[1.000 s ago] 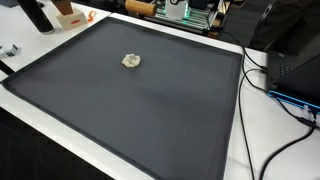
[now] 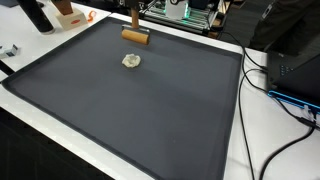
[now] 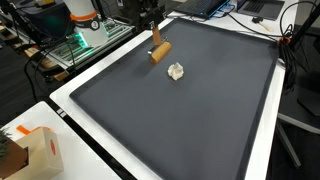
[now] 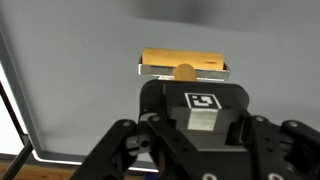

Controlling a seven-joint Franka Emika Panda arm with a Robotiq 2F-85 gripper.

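Observation:
My gripper [image 3: 152, 20] is shut on the upright handle [image 3: 156, 37] of a small roller tool. The tool has an orange-brown cylinder [image 2: 135, 37] in a metal frame [image 4: 154, 70]. In the wrist view, the cylinder [image 4: 182, 56] runs crosswise just beyond my gripper, which hides most of the handle. The roller is over the dark mat near its edge; whether it touches the surface, I cannot tell. Close by on the mat lies a crumpled whitish piece [image 2: 131, 60], also visible in exterior view 2 as a pale lump [image 3: 175, 71].
The dark grey mat [image 2: 150, 110] is otherwise bare, with a low rim and a white table around it. Small boxes [image 2: 70, 17] stand at one corner in exterior view 1. A black device [image 2: 298, 80] with loose cables [image 2: 245, 110] lies off the right side.
The roller was at the top edge of exterior view 1 one second ago, and now shows lower in it.

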